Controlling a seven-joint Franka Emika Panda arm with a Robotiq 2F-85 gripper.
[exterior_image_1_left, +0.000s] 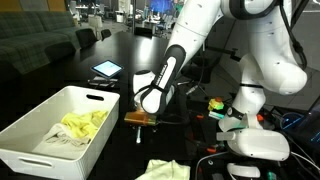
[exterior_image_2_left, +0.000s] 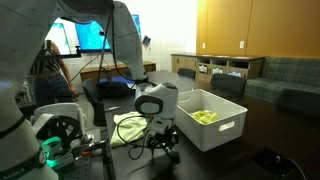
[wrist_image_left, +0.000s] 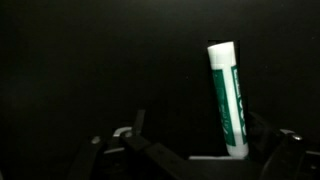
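Note:
A white and green Expo dry-erase marker lies on the black table in the wrist view. Its lower end sits near the right finger, off-centre in the gap. My gripper is open with nothing held between its fingers. In exterior view 1 the gripper points down just above the table, close to the small pale marker. The second exterior view shows the gripper low over the dark surface, where the marker is hard to make out.
A white box with yellow and whitish cloths inside stands to the left. A pale yellow cloth lies at the front of the table. Dark table around the gripper holds the white and green marker, the white box and the pale yellow cloth. A tablet rests farther back.

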